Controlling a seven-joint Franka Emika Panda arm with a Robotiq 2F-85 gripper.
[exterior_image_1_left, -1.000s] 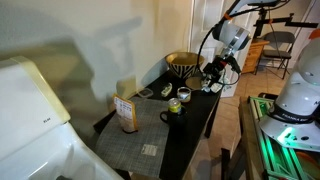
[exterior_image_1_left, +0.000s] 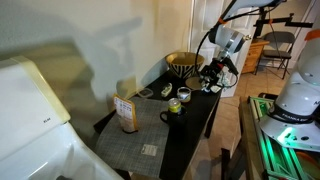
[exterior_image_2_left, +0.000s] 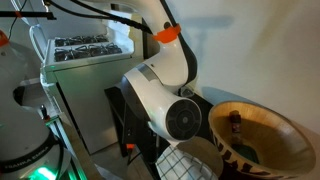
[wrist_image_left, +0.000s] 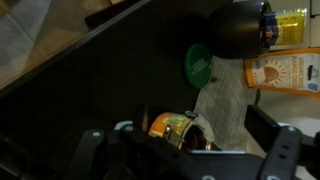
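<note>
My gripper is open, its dark fingers (wrist_image_left: 265, 130) spread apart low in the wrist view. Between and just beyond them shows a cup-like item with an orange and green label (wrist_image_left: 172, 124); I cannot tell how far below it lies. A black mug (wrist_image_left: 238, 30) with a yellow-labelled can (wrist_image_left: 288, 27) beside or in it is at the upper right. Near it a green round lid (wrist_image_left: 198, 65) lies on the black table. An orange and white packet (wrist_image_left: 285, 72) is at the right. In exterior view 1, my gripper (exterior_image_1_left: 212, 77) hangs over the table's far end.
A wooden bowl (exterior_image_1_left: 184, 65) stands by the wall; it looms large in exterior view 2 (exterior_image_2_left: 265, 115). An upright packet (exterior_image_1_left: 125, 113) stands on the grey mat (exterior_image_1_left: 135, 150). A black mug (exterior_image_1_left: 175, 106) sits mid-table. The table's front edge is close to my arm.
My arm's wrist and gripper seem to have shifted very slightly at the table's far end. The objects on the table look unmoved.
</note>
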